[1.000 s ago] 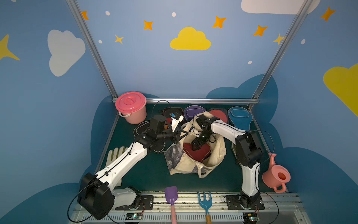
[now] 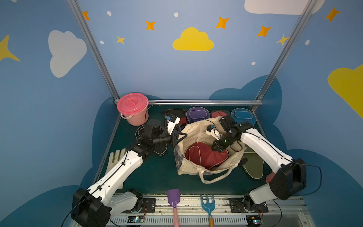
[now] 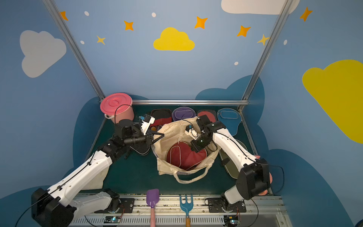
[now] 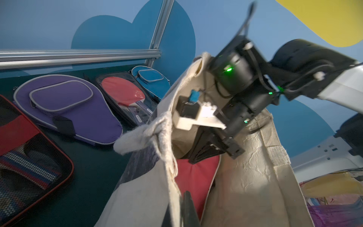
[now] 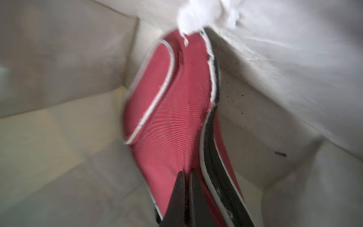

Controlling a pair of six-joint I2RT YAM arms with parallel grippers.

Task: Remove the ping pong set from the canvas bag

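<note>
The cream canvas bag (image 2: 189, 167) stands with its mouth wide, a red ping pong set case (image 2: 202, 155) with pale piping inside it. My left gripper is shut on the bag's left rim (image 4: 174, 196); thin cloth runs between its fingers. Inside the bag, my right gripper is shut at the red case (image 5: 170, 143), its fingertips against the fabric, where a crease runs up from them. Its black zip edge (image 5: 211, 158) lies just right of those fingers. The right arm crosses over the bag's right wall.
Purple (image 2: 197, 114) and blue (image 2: 242, 115) cases lie along the back, with a pink lidded bucket (image 2: 133, 107) at the back left. An olive case (image 2: 254, 166) is right of the bag. Clear green table shows front left.
My right gripper has moved right, the bag and red case shifting and spreading that way too. More of the case shows now. The left gripper has moved only slightly left.
</note>
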